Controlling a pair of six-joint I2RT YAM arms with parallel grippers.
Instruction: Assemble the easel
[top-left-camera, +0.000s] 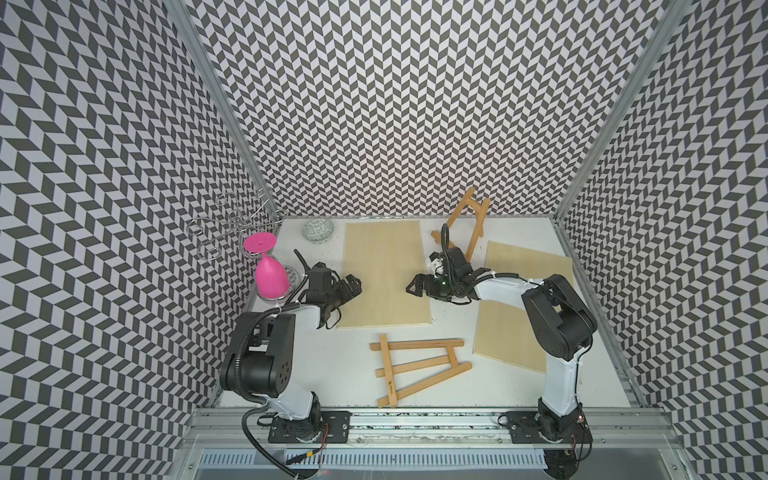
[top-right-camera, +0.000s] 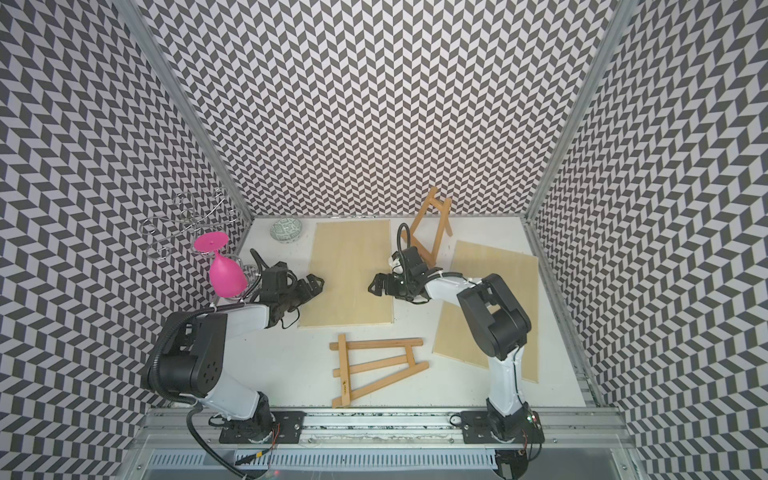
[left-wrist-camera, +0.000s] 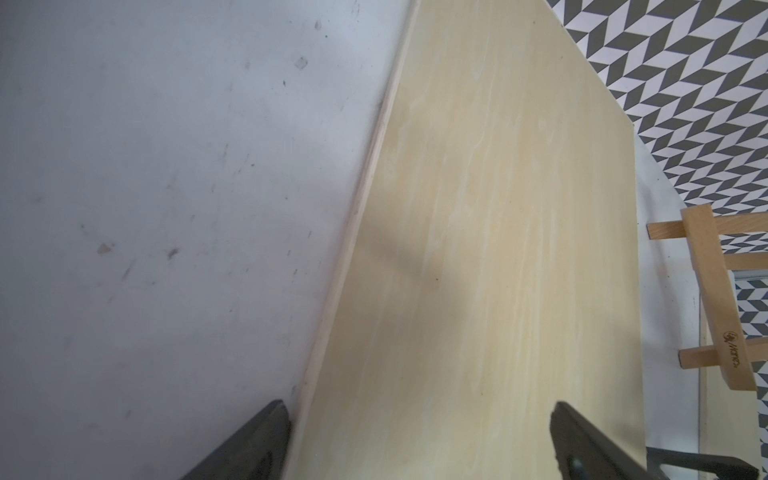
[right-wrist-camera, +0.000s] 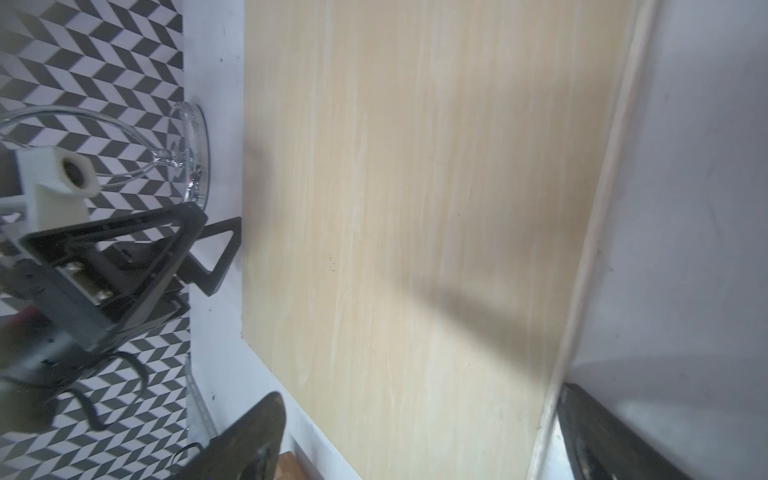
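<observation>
A plywood board (top-left-camera: 384, 248) lies flat in the middle of the table. My left gripper (top-left-camera: 352, 288) stands open at its left edge, and my right gripper (top-left-camera: 416, 285) open at its right edge; in both wrist views one finger is at the board's rim. A wooden easel frame (top-left-camera: 387, 368) lies in front of the board, and a second frame (top-left-camera: 480, 209) sits at the back right. Another plywood board (top-left-camera: 512, 328) lies on the right, partly under my right arm.
A pink goblet-like object (top-left-camera: 270, 280) with wire racks stands at the left, and a round patterned object (top-left-camera: 317, 228) at the back left. The bare table (top-left-camera: 336, 368) shows at front left.
</observation>
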